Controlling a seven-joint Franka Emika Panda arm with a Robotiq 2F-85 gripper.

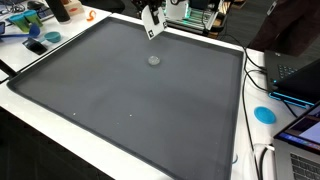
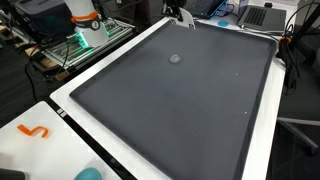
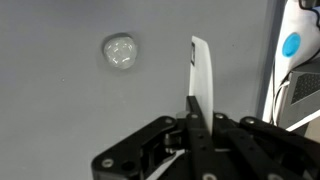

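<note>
A thin white card or paper piece with dark marks hangs over the far edge of the grey board. In the wrist view the white piece is seen nearly edge-on, rising from between the fingers of my gripper, which is shut on it. On the board lies a small round, clear or pale object, to the left of the piece in that view. The same round object sits a little nearer the camera than the piece in exterior view 1, apart from it.
Most of the board is bare. A blue disc and a laptop are at the right in exterior view 1. Cups and tools crowd the far left corner. An orange item lies on the white table's left side.
</note>
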